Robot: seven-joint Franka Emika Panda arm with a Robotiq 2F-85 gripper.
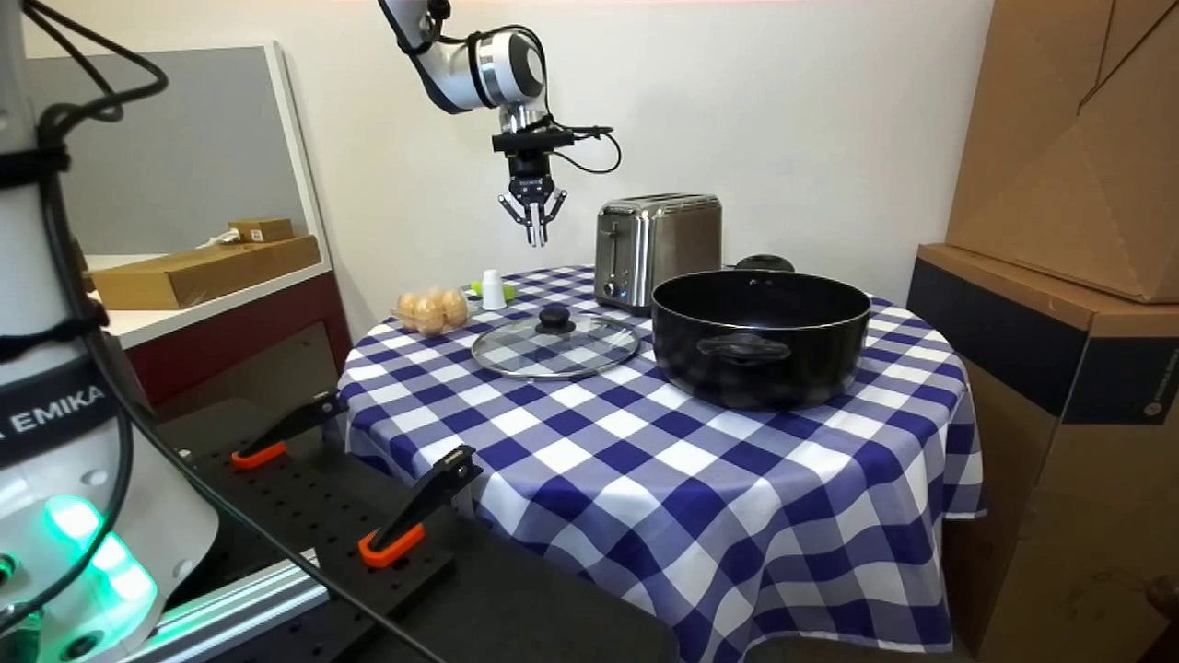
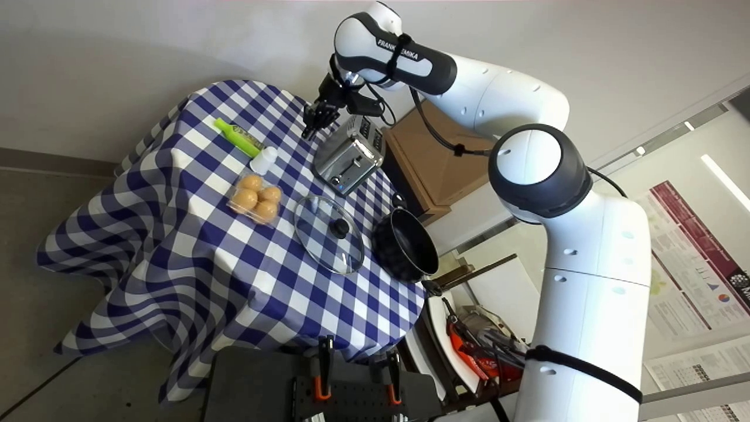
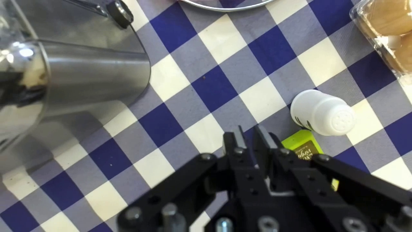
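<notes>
My gripper (image 1: 537, 238) hangs well above the back of the table, left of the toaster. Its fingers stand close together, with a narrow gap and nothing between them. A green bottle (image 2: 239, 137) lies on its side on the cloth. In the wrist view the gripper covers much of the bottle (image 3: 303, 141), so only parts of it show. Beside it, upright, is a white shaker (image 3: 323, 112); in the first exterior view the shaker (image 1: 492, 291) partly hides the bottle.
The steel toaster (image 1: 659, 252) stands right of my gripper. Forward of it are a glass lid (image 1: 555, 346) and a black pot (image 1: 763, 337). Eggs in a clear pack (image 2: 255, 199) sit near the shaker. The front of the checked tablecloth (image 1: 663, 475) is bare.
</notes>
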